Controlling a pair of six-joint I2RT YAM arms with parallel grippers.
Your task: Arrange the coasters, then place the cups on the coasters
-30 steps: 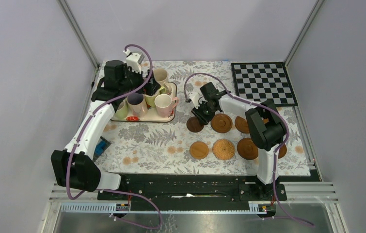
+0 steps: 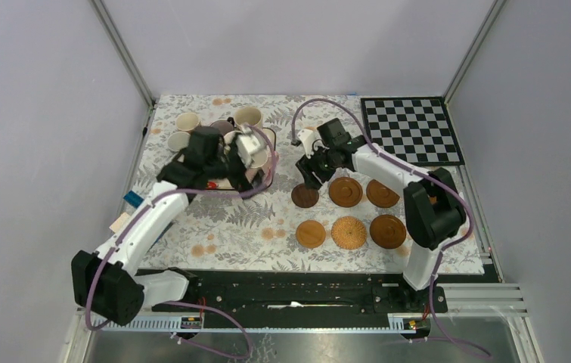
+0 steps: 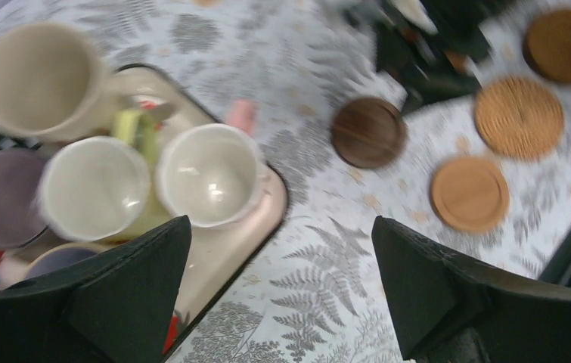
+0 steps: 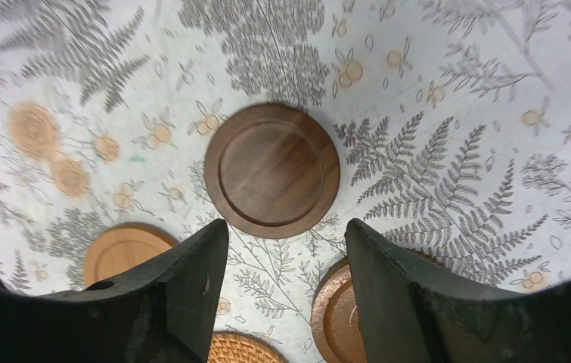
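The dark brown round coaster [image 4: 273, 171] lies flat on the cloth, directly ahead of my right gripper, whose fingers stand apart with nothing between them. My left gripper is open and empty, hanging over the tray's front right part. Ahead of it in the left wrist view is a pink-handled white cup [image 3: 212, 175] at the tray's right edge. A green-handled cup [image 3: 94, 185] and a large cream cup [image 3: 36, 79] are farther left. From above, the left arm, blurred, partly covers the tray's cups.
The tray [image 3: 225, 257] holds several cups close together. Other coasters, among them a light wooden one [image 2: 311, 234] and a woven one [image 2: 349, 233], lie right of centre. A chessboard [image 2: 411, 125] fills the back right. Bare cloth [image 2: 244, 234] lies in front of the tray.
My left arm has swung forward and right from the tray's back, over the pink-handled cup. The right gripper has lifted slightly and shifted back from the dark coaster, which stays in place.
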